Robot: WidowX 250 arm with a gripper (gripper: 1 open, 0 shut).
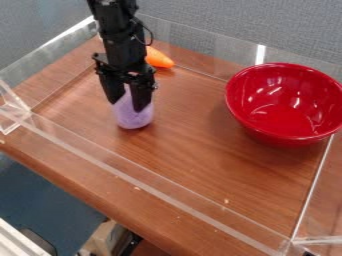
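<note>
My black gripper (126, 88) is low over the wooden table, around the top of a purple rounded object (134, 116) that stands left of centre. The fingertips overlap the purple object, and I cannot tell whether they grip it. An orange carrot (158, 58) lies behind the gripper. A large red bowl (281, 104) sits on the right.
Clear low walls line the edges of the wooden table (187, 190). The middle and front of the table are bare. A grey panel is behind, and a dark gap lies beyond the front left edge.
</note>
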